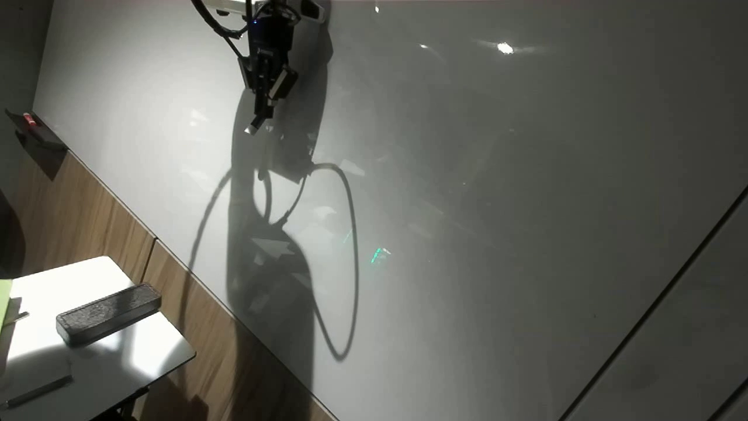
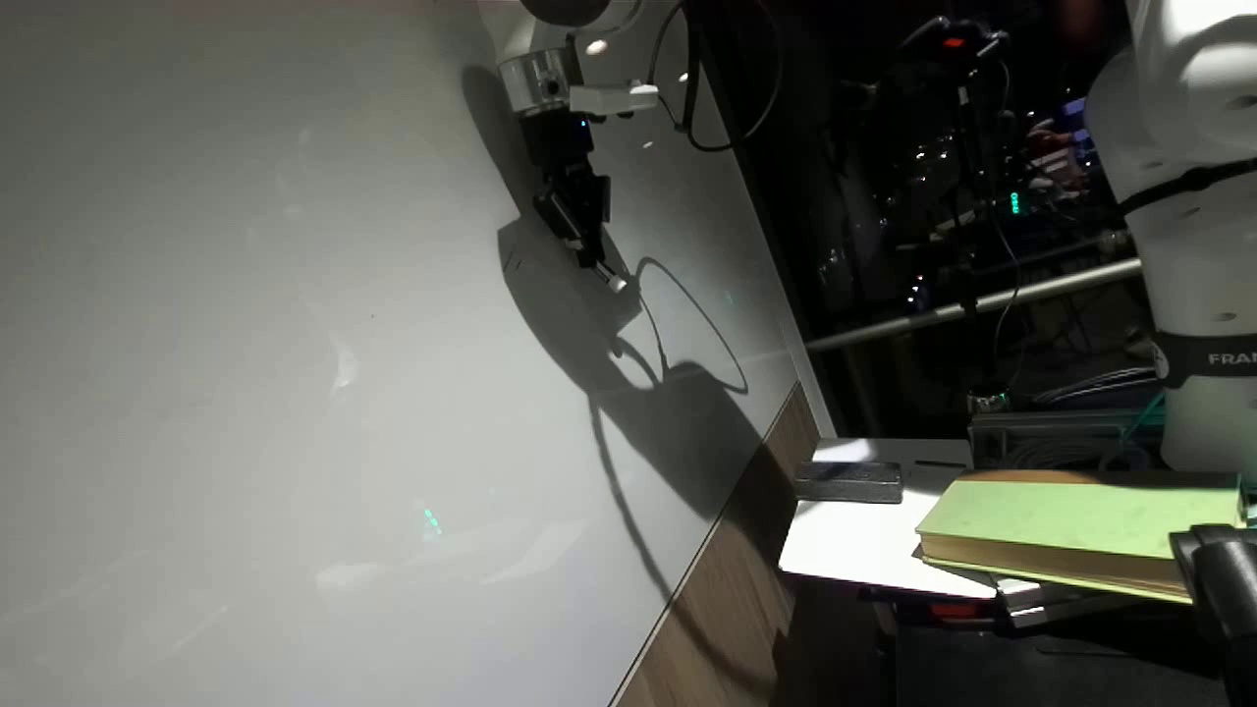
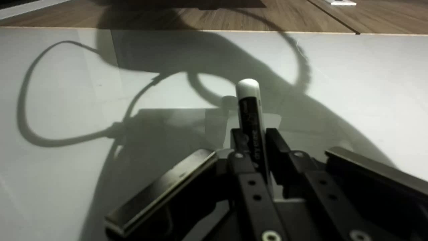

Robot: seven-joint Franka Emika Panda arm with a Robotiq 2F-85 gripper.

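Observation:
A dry-erase marker (image 3: 251,120), dark-labelled with a white end, stands between the finger pads in the wrist view. My gripper is shut on it, one finger along each side. Seen in exterior view 1, the gripper (image 1: 263,112) is at the top left over the whiteboard (image 1: 491,210), the marker's pale end poking out below it. In exterior view 2 that same end (image 2: 615,283) points down and right, close to the board's surface. Whether it touches the board I cannot tell. The arm's large shadow darkens the board around it.
A dark grey eraser block (image 1: 108,313) lies on a small white table (image 1: 151,354) at the lower left. A green book (image 2: 1061,518) rests at that table's far side in exterior view 2. Wood panelling (image 1: 189,280) borders the board. Most of the board's face is clear.

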